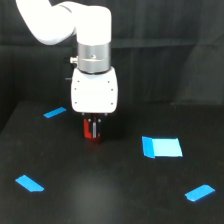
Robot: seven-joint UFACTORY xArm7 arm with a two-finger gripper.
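Observation:
A small red block (87, 128) is in the left middle of the camera view, low against the dark table. My white gripper (93, 130) points straight down at it, its fingertips covering part of the block's front. The narrow fingers look close together, with red showing beside them. Whether they grip the block or stand in front of it cannot be made out at this size.
A light-blue patch (168, 147) with a brighter blue strip (148, 147) lies right of the gripper. Blue tape pieces mark the table at back left (55, 112), front left (29, 183) and front right (200, 192). Dark table between them is clear.

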